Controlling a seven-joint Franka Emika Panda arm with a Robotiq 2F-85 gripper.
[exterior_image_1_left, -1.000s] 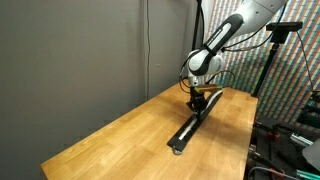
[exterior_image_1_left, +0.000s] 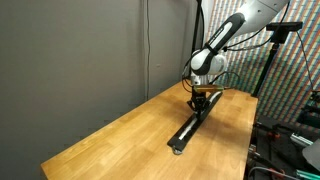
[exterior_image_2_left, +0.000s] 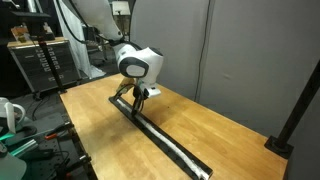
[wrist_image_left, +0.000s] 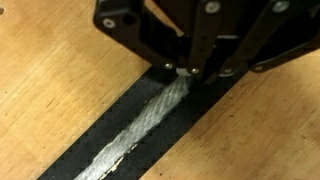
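Observation:
A long black strip (exterior_image_2_left: 172, 149) with a pale grey band down its middle lies flat across the wooden table. My gripper (exterior_image_2_left: 136, 114) points down at the strip, low over its surface. In the wrist view the dark gripper has its fingertips together at the grey band (wrist_image_left: 148, 117). It is shut on something small and light there, mostly hidden by the fingers, so I cannot tell its shape. From exterior view 1, the near end of the strip (exterior_image_1_left: 181, 140) extends out from below the gripper (exterior_image_1_left: 194, 107).
Bare wooden table (exterior_image_1_left: 110, 130) lies open on both sides of the strip. A grey wall panel (exterior_image_1_left: 90, 70) stands along one edge. A dark post (exterior_image_2_left: 300, 100) rises at the table's corner, and cables hang around the arm.
The arm has hardly moved; the gripper stays low at the same part of the strip, and the strip lies as before.

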